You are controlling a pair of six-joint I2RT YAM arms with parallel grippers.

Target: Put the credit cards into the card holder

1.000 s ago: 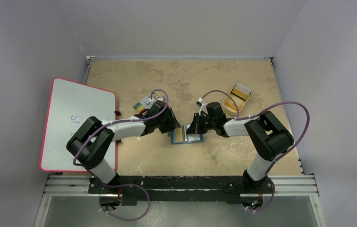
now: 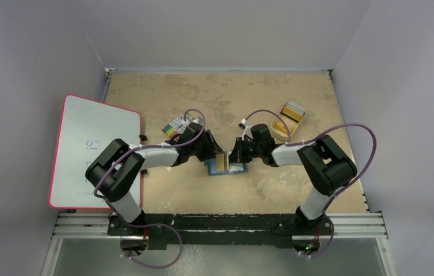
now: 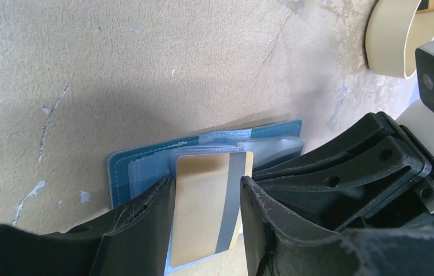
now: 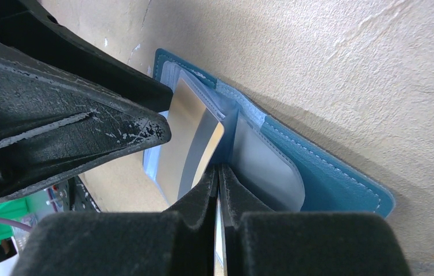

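The blue card holder lies open on the table between both arms, its clear sleeves showing. A gold card with a dark stripe stands tilted up at the left sleeves; how deep it sits is hard to tell. My left gripper is open, with one finger on each side of this card. Beside the card's striped edge, my right gripper is shut on what looks like the edge of a clear sleeve. Its fingers hide the exact hold.
A tan box with gold and pale things inside stands at the back right. A colourful striped item lies behind the left arm, and a whiteboard leans over the left side. Table room behind the holder is clear.
My left gripper and the gold card have shifted slightly right, towards the right gripper. The right arm and the holder look nearly still.
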